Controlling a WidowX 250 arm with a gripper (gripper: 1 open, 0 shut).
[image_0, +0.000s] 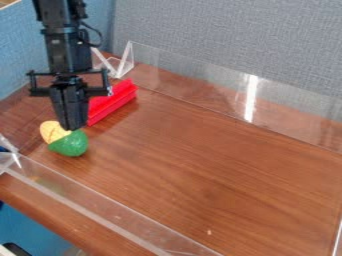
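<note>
The black gripper hangs at the left of the table, pointing down, just above a round object with a yellow part and a green part, which rests on the wood. Whether the fingers are open or shut is hard to make out. A red block lies behind the gripper, to its right.
The wooden table is clear across its middle and right. Transparent low walls run along the back and the near left edge. A small blue item at the far left edge is mostly cut off.
</note>
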